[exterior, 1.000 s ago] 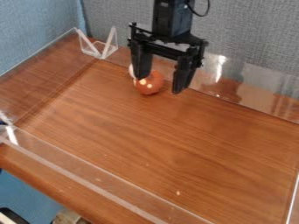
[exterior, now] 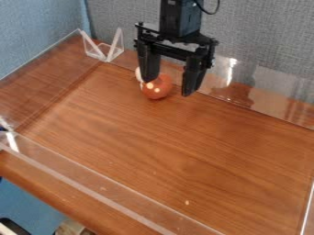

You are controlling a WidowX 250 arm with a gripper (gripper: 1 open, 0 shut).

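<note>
My black gripper (exterior: pixel 171 73) hangs from the top centre over the back of the wooden table, its two fingers spread wide and open. Behind and below it, near the left finger, sits a round orange-red object (exterior: pixel 157 89) with light spots on it, partly hidden by that finger. Whether the finger touches it I cannot tell.
Clear low walls edge the wooden table (exterior: pixel 185 165). A small white wire or clear frame (exterior: pixel 103 48) stands at the back left corner. The middle and front of the table are clear.
</note>
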